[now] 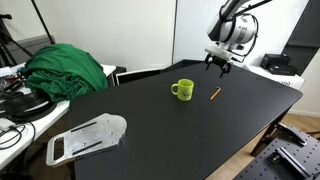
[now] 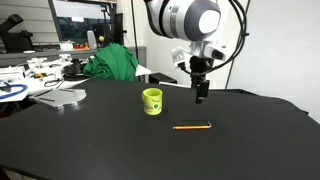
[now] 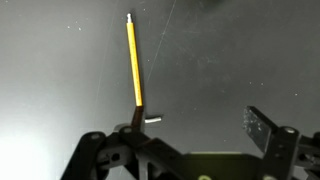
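Observation:
An orange-yellow pencil (image 3: 134, 62) lies flat on the dark table; its lower end is close to the left finger of my gripper in the wrist view. The fingers stand wide apart, with nothing held. In the second exterior view the pencil (image 2: 192, 127) rests in front of the gripper (image 2: 196, 88), which hangs above the table. A yellow-green mug (image 1: 183, 90) stands upright left of the pencil (image 1: 215, 94) in the first exterior view. Beside the pencil's lower end, the wrist view shows a small grey piece (image 3: 153, 120).
A silver metal plate (image 1: 88, 136) lies at the table's near left. Green cloth (image 1: 66, 73) is heaped beyond the left edge, and a black device (image 1: 283, 64) sits behind the arm. Much of the middle and front of the table is bare.

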